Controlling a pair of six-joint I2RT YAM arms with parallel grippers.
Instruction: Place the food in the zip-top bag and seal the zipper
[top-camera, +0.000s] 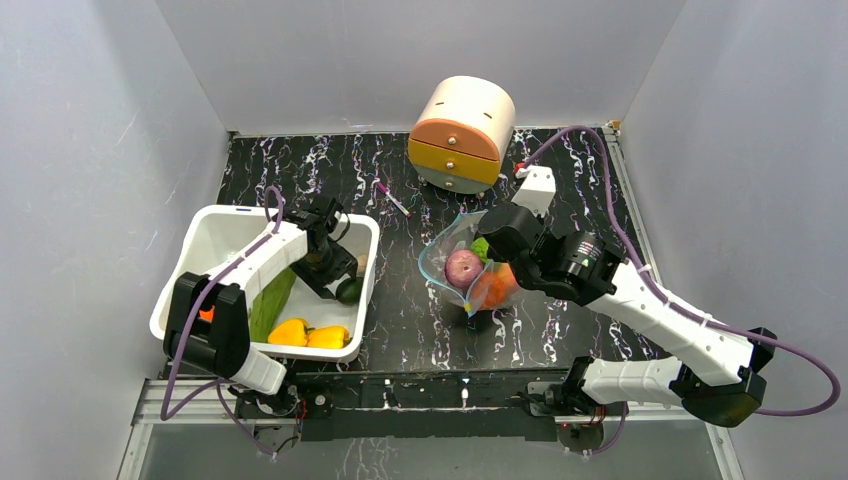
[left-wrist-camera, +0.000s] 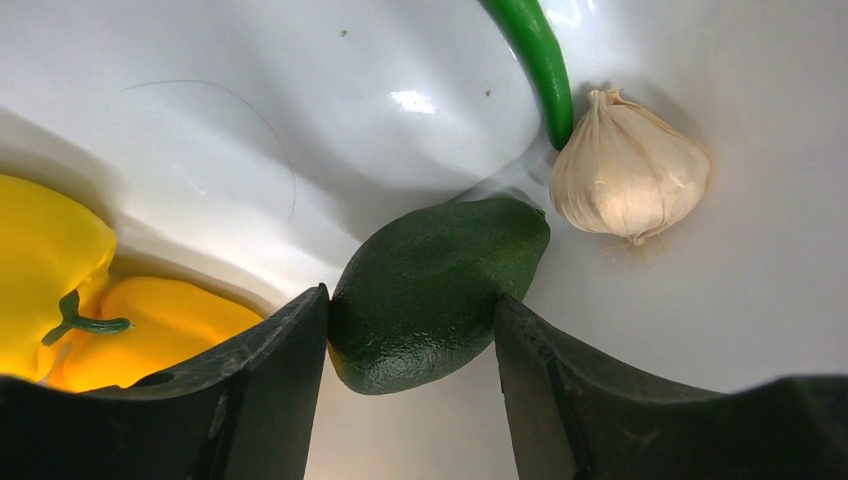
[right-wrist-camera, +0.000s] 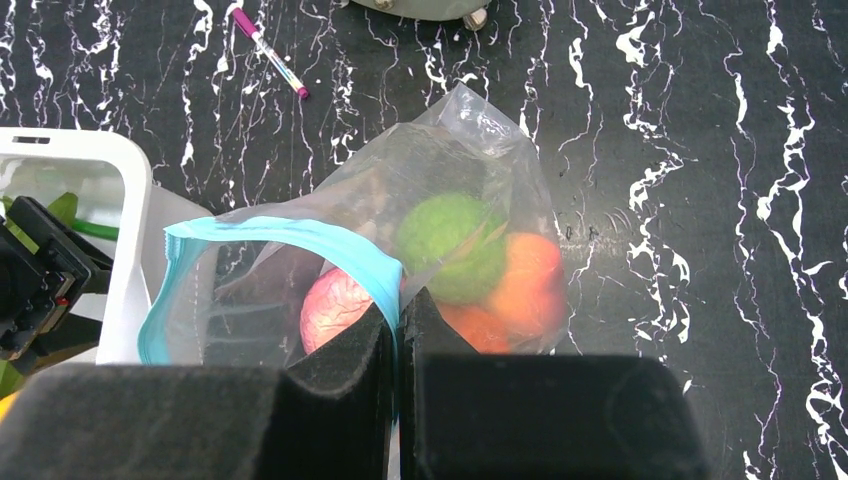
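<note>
In the left wrist view a dark green avocado lies in the white bin. My left gripper has one finger on either side of it, and both tips seem to meet its skin; how firmly cannot be told. The clear zip top bag, with its blue zipper rim, stands on the table with its mouth partly open. My right gripper is shut on the bag's rim. Inside the bag show a reddish-purple round item, a green item and orange ones.
Near the avocado are a garlic bulb, a green chili and yellow peppers. A marker and a drawer box stand at the back. Bare table lies between bin and bag; the bin's wall stands between avocado and bag.
</note>
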